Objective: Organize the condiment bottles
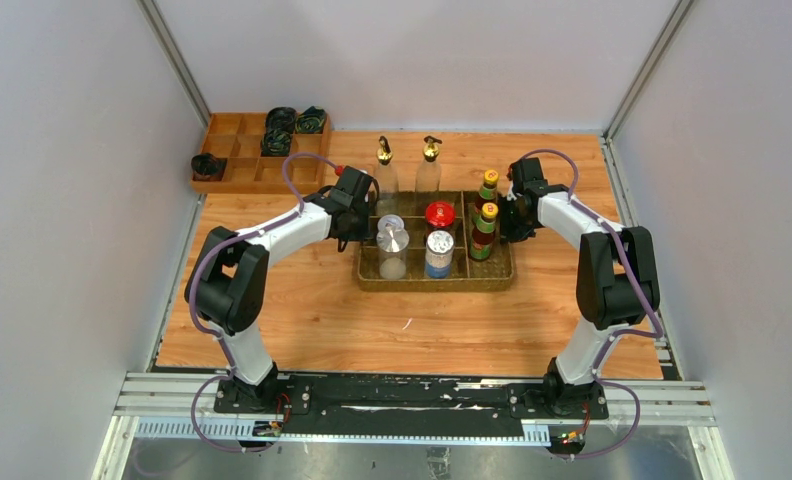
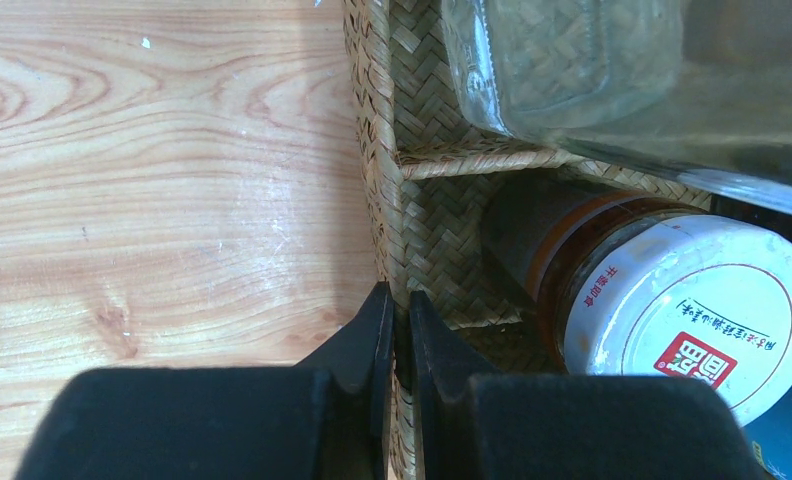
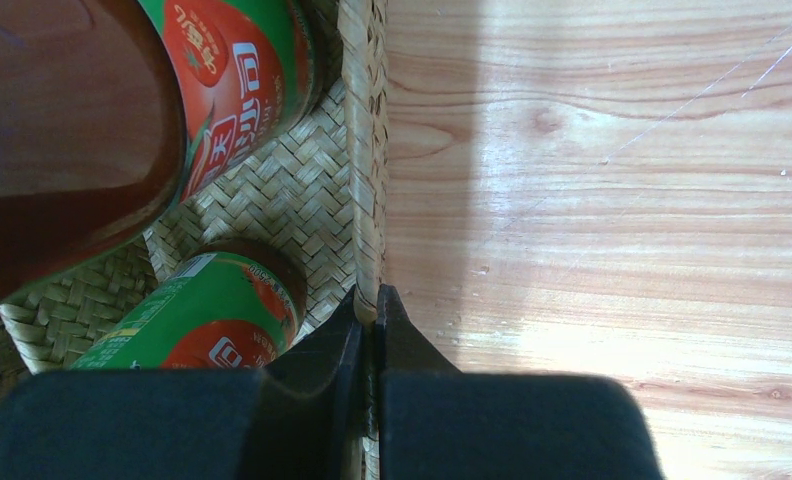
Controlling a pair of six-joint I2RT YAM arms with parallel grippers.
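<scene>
A woven basket with compartments stands mid-table, full of condiment containers. At its back are two clear pump bottles with gold tops. The front row has a clear jar and a white-lidded jar with a blue band; a red-lidded jar stands behind. Two yellow-capped sauce bottles occupy the right side. My left gripper is shut on the basket's left rim, beside a white-lidded jar. My right gripper pinches the right rim, next to green-labelled bottles.
A wooden divided tray sits at the back left corner, holding several dark items. Bare table lies in front of the basket and on both its sides. A small white scrap is on the wood.
</scene>
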